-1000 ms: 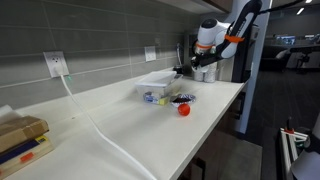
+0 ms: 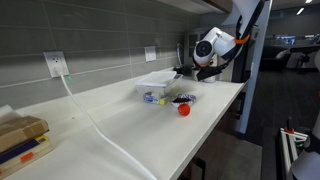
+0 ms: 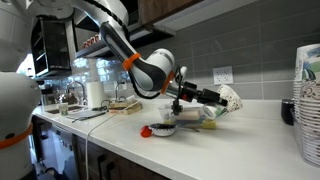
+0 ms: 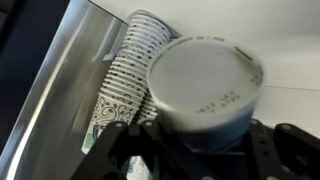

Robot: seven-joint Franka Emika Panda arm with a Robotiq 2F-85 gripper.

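A patterned paper cup (image 3: 229, 98) is in my gripper (image 3: 215, 98), which is shut on it above the counter. It is tilted, off the tabletop. In the wrist view, the round white end of the cup (image 4: 205, 75) fills the middle, above the black gripper fingers. A tall stack of nested patterned cups (image 4: 128, 70) lies beyond it to the left in that view. From exterior view 2 the stacked cups (image 3: 307, 105) stand at the right edge, apart from the held cup. In exterior view 1 the arm (image 2: 207, 48) is over the counter's far end.
A clear bin with a white lid (image 2: 157, 79) sits against the back wall. In front of it are a bowl of dark items (image 2: 183, 98) and a red ball (image 2: 184, 111). The near stretch of white counter (image 2: 120, 135) is largely clear.
In exterior view 1 the gripper has moved only slightly and is still at the far end of the counter. The bin, bowl and red ball have not moved.
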